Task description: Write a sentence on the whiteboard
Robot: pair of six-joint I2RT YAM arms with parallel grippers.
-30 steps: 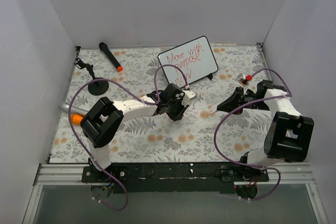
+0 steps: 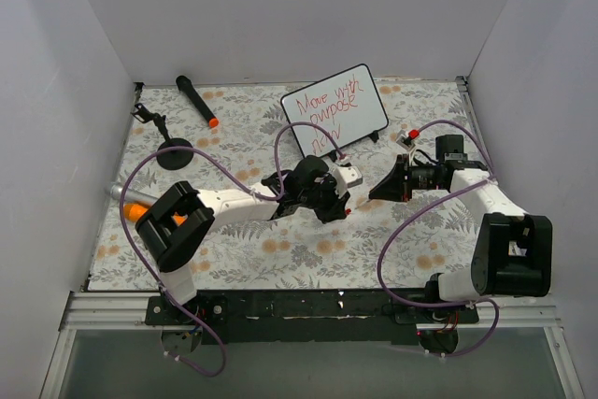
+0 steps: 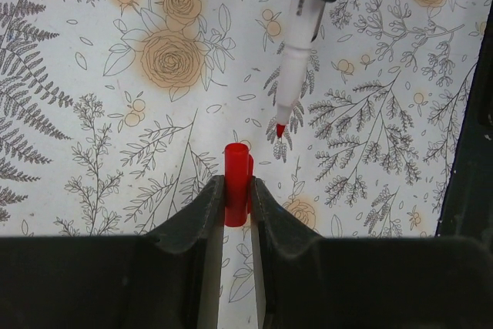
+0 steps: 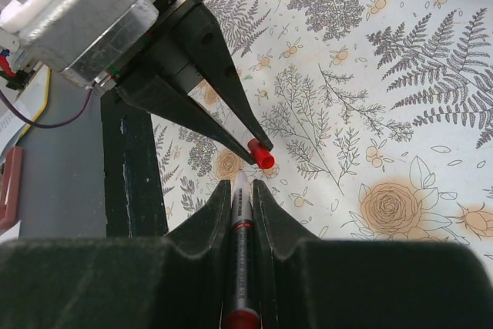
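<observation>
The whiteboard (image 2: 334, 111) leans at the back centre, with "Move with purpose now" written on it in red. Over the middle of the table my left gripper is shut on a red marker cap, also visible between its fingers in the right wrist view. My right gripper (image 2: 374, 197) faces it from the right, shut on a white marker (image 4: 242, 213). The marker's red tip (image 3: 281, 130) is bare and points toward the cap, with a small gap between them in the top view.
A black microphone with an orange end (image 2: 196, 100) lies at the back left, near a black stand (image 2: 174, 153). A grey and orange object (image 2: 136, 203) lies behind the left arm. Purple cables loop over both arms. The table's front middle is clear.
Both grippers have shifted. The left has moved right and slightly toward the front; the right has come left, bringing the marker and the cap closer together. The whiteboard has stayed in place.
</observation>
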